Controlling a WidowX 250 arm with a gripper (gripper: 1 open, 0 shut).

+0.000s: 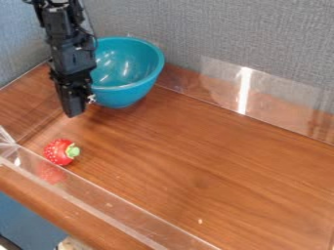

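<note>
My black gripper (pixel 73 98) hangs at the back left, low over the wooden table, just in front of and left of a teal bowl (pixel 131 73). Its fingertips are beside the bowl's near-left wall; whether they touch it or how far they are open is hard to see. A red strawberry (pixel 59 151) with a pale green top lies on the table toward the front left, below the gripper and apart from it.
Clear low walls (pixel 244 93) edge the wooden table (pixel 222 166) at the back and front left. A grey textured wall stands behind. The middle and right of the table are clear.
</note>
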